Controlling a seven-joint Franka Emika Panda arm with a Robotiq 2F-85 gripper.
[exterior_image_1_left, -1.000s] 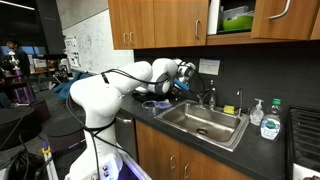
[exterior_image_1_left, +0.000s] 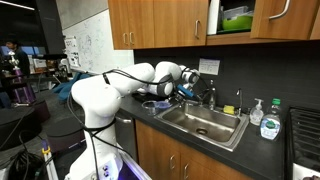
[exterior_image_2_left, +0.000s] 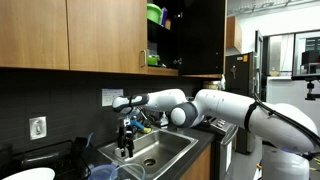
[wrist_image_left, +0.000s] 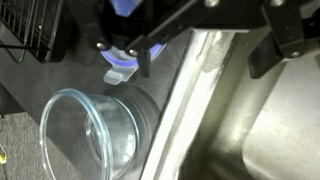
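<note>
In the wrist view my gripper is open, its dark fingers spread wide above the sink's near rim, with no object held between them. A clear round glass container (wrist_image_left: 118, 138) rests on the dark counter at lower left, outside the fingers. Partly covered by the gripper's left side is a container with a blue-purple lid (wrist_image_left: 122, 57) and a clear tab. The steel sink (wrist_image_left: 225, 120) fills the right of that view. From outside, the gripper (exterior_image_2_left: 125, 151) hangs by the sink's left end, its dark fingers pointing down.
A black wire rack (wrist_image_left: 32, 25) stands at the wrist view's upper left. Clear bowls (exterior_image_2_left: 103, 173) sit on the counter left of the sink. The faucet (exterior_image_1_left: 211, 97) rises behind the basin; soap bottles (exterior_image_1_left: 271, 122) stand to its right. Upper cabinets (exterior_image_1_left: 165, 22) overhang the counter.
The far end of the arm with the gripper has come down slightly over the last second. The counter objects in exterior view 1 look unmoved.
</note>
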